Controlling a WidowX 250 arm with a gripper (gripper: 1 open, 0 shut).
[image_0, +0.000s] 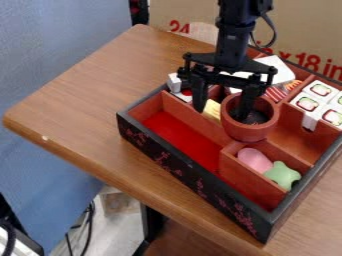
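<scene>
My black gripper is over the red box, its fingertips low at the round terracotta bowl and the yellow pieces beside it. One finger reaches into the bowl; whether anything is between the fingers is unclear. A pink piece and a pale green piece lie in a front compartment. White red-marked pieces sit at the right. A striped piece and a white card are at the back.
The wooden table has free room left of the box. Cardboard stands behind, and cables hang below at the lower left.
</scene>
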